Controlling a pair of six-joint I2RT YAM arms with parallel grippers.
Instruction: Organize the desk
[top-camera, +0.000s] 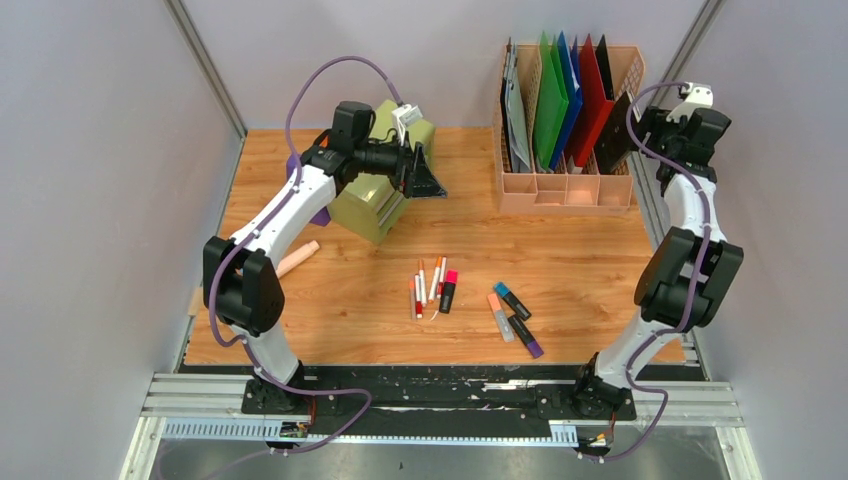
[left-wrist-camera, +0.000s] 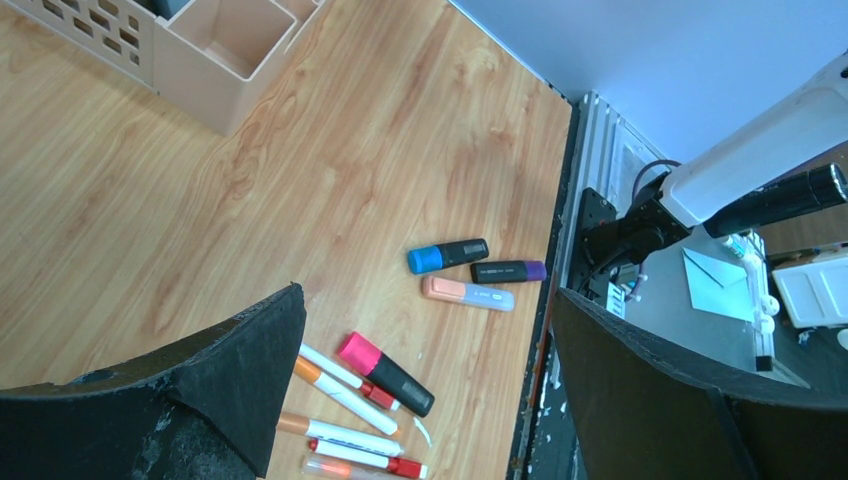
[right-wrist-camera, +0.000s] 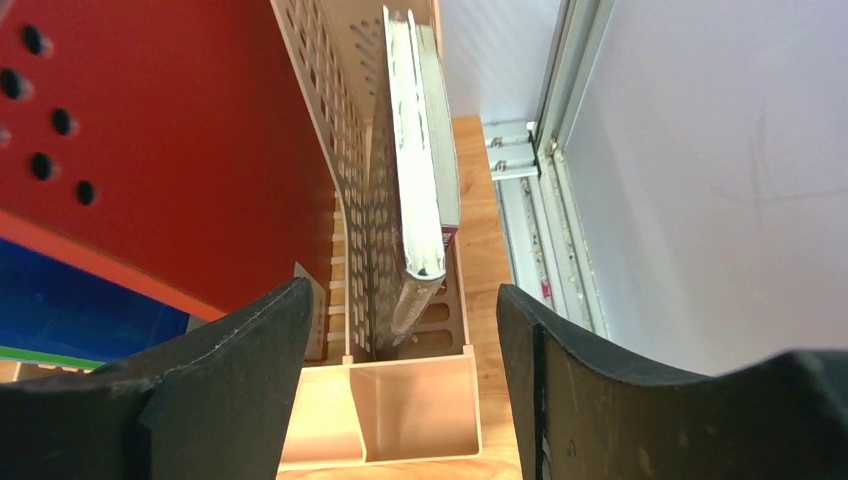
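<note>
A pink organizer (top-camera: 566, 200) at the back right holds upright folders, green (top-camera: 548, 110), blue and red (top-camera: 590, 105). My right gripper is open at its right end, over a book (right-wrist-camera: 415, 160) standing in the rightmost slot. My left gripper hangs open beside the olive box (top-camera: 365, 210) in the top view. On the desk (top-camera: 540, 250) lie several slim markers (top-camera: 434, 280), a pink-capped marker (left-wrist-camera: 400, 380), and blue (left-wrist-camera: 445, 254), purple (left-wrist-camera: 505, 271) and peach (left-wrist-camera: 468, 293) highlighters.
A purple object (top-camera: 318, 215) sits to the left of the olive box, and a pale pink roll (top-camera: 298, 257) lies at the left. The desk between the markers and the organizer is clear. Walls enclose the sides and back.
</note>
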